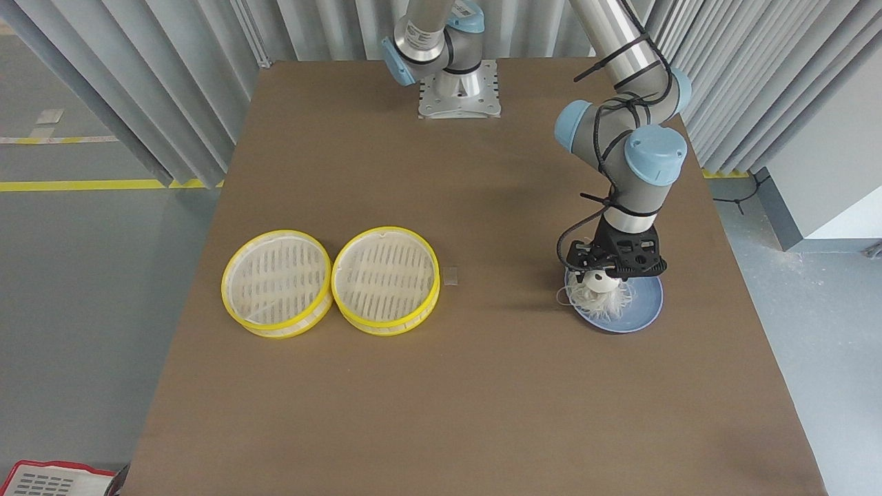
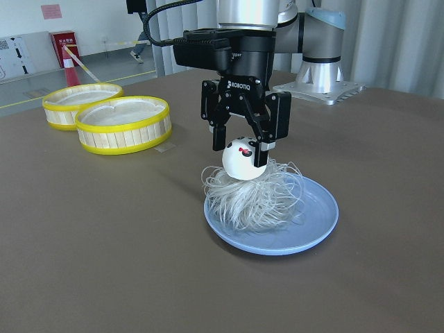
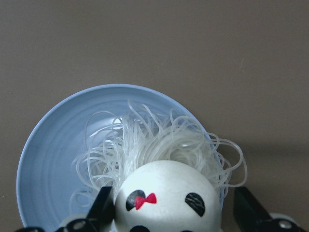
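Note:
A white panda-faced ball [image 3: 166, 198] with a small red bow rests on a pile of clear stringy strands [image 2: 250, 205] in a light blue plate [image 1: 641, 310]. My gripper [image 2: 237, 137] is low over the ball, its fingers open on either side of it. In the wrist view the left finger is close beside the ball and the right one stands apart from it. From the front, the gripper hides part of the ball.
Two yellow-rimmed steamer baskets [image 1: 275, 281] [image 1: 384, 277] stand side by side on the left of the brown table [image 1: 463, 388]. The base of my own arm [image 1: 459, 99] is at the back. The front and middle of the table are clear.

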